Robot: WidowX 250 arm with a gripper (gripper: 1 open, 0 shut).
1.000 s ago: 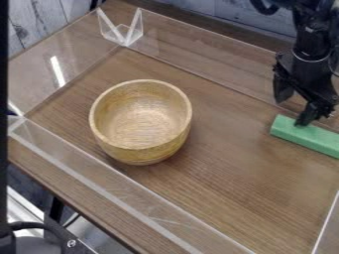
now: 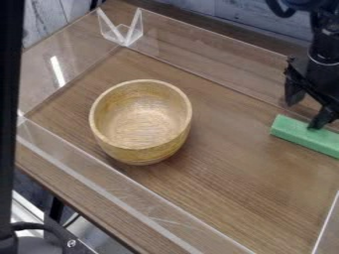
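My black gripper [image 2: 307, 103] is at the right edge, open, its fingertips low at the far side of a green bar [image 2: 306, 136] or just over it; whether they touch it is hard to tell. A pale wooden bowl [image 2: 141, 123] sits empty in the left middle of the wooden table.
Clear acrylic edges [image 2: 123, 35] run around the table's back and left side. The middle and front of the table are clear. Dark hardware [image 2: 38, 238] shows at the lower left.
My arm has shifted slightly right and down over the green bar. The bar and bowl look unmoved.
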